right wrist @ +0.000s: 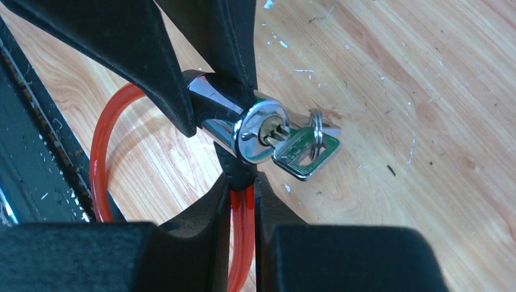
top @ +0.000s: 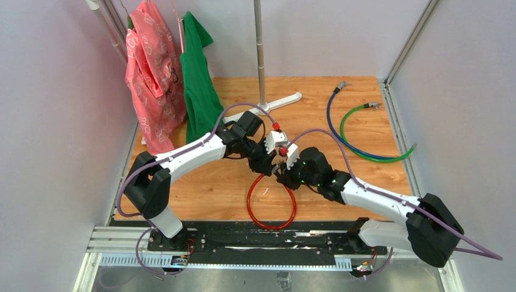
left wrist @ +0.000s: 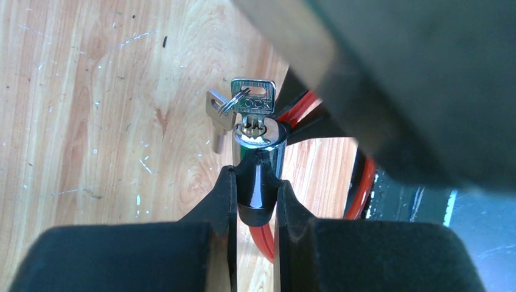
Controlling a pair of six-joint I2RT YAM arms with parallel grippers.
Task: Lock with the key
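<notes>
A chrome lock cylinder (left wrist: pixel 258 146) of a red cable lock (right wrist: pixel 103 158) has a key (left wrist: pixel 252 97) with a LOCK-marked head in its keyhole; a second key (left wrist: pixel 218 112) hangs from the ring. In the left wrist view my left gripper has its fingertips around the cylinder's lower body. In the right wrist view dark fingers rest across the cylinder (right wrist: pixel 213 103), while my right gripper is shut on the red cable just below its black end piece. In the top view both grippers (top: pixel 263 164) (top: pixel 285 176) meet over the red loop, hiding the lock.
Blue (top: pixel 331 121) and green (top: pixel 395 159) cable locks lie at the right. Pink (top: pixel 152 73) and green (top: pixel 198 85) garments hang at the back left near a pole stand (top: pixel 283 101). Bare wood surrounds the red loop except at the front, where the loop reaches over the black rail.
</notes>
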